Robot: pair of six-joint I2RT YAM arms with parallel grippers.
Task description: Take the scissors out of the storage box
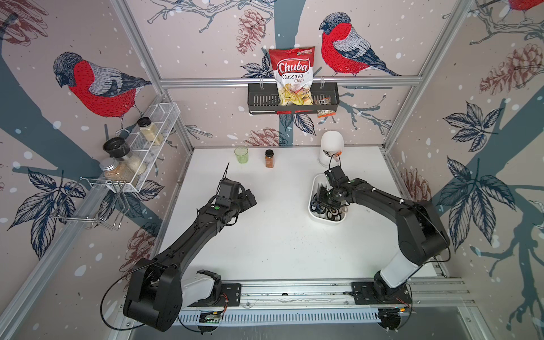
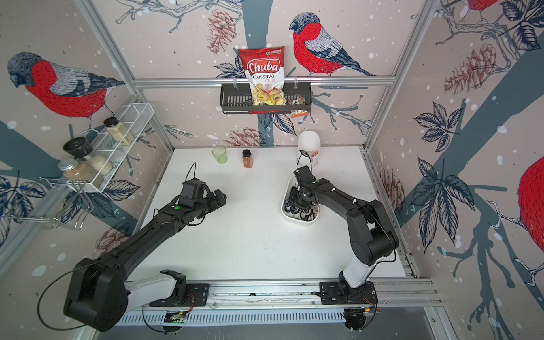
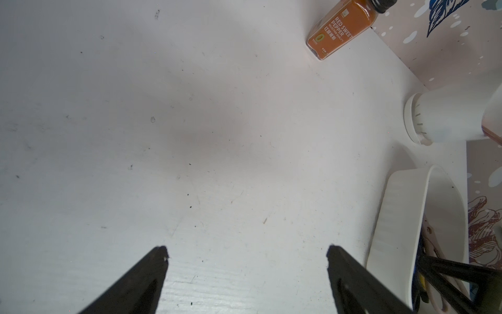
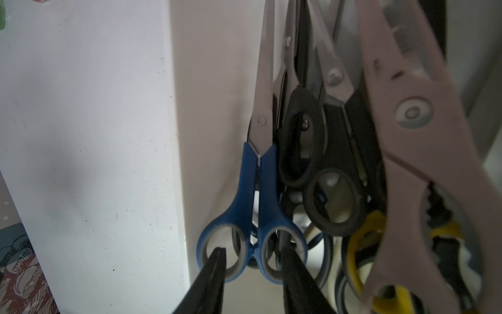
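The white storage box (image 1: 311,211) stands at the right of the table, holding several pairs of scissors. Blue-handled scissors (image 4: 268,191) lie along its left wall in the right wrist view. Beside them are black-handled scissors (image 4: 340,141), and a large pinkish pair (image 4: 405,141) lies nearest the camera. My right gripper is open over the blue handle loops, with its fingertips in front of them; whether they touch is unclear. Out over bare table, my left gripper is open with nothing between its fingers.
A white container (image 1: 331,148) stands behind the box. Near the back edge are a red pepper jar (image 1: 269,159) and a green glass (image 1: 242,154). The table's middle is clear. A wire shelf (image 1: 150,141) with jars hangs at the left.
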